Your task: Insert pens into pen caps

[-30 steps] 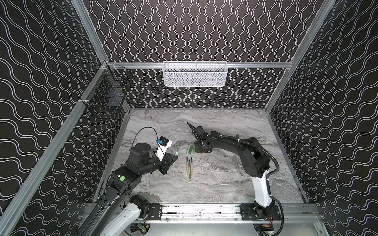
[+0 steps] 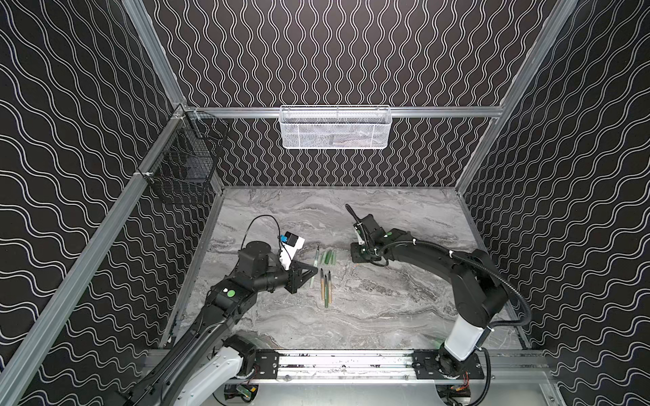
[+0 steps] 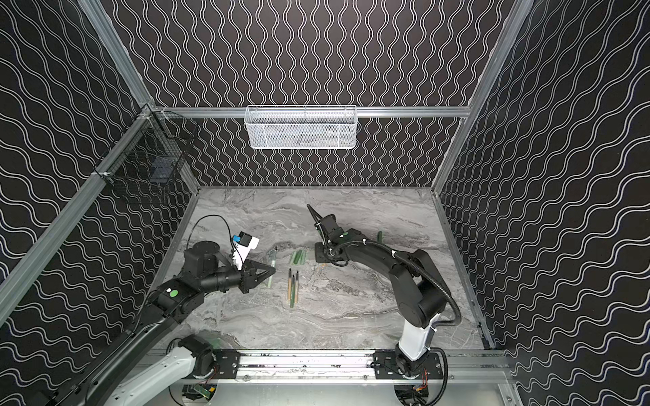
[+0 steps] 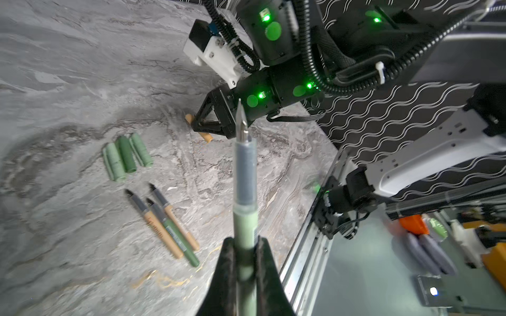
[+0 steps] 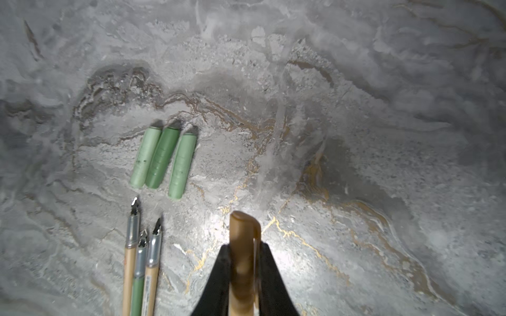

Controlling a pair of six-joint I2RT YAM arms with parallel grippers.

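Note:
My left gripper is shut on a light green pen, whose dark grip and metal nib point up in the left wrist view. On the right, my right gripper is shut on a tan cap, and both stand right of the caps on the table. Three green caps, one of them dark green, lie side by side on the marble surface. Below them lie three uncapped pens: a dark green pen between two tan ones. The held pen and held cap are apart.
A white mesh basket hangs on the back wall and a black wire basket on the left side. The table's right part is clear. Something green shows behind the right arm, too small to identify.
My left gripper has moved to the right with the pen, closer to the lying caps and pens. The right gripper has shifted right, away from the caps. The lying pens and caps look unmoved.

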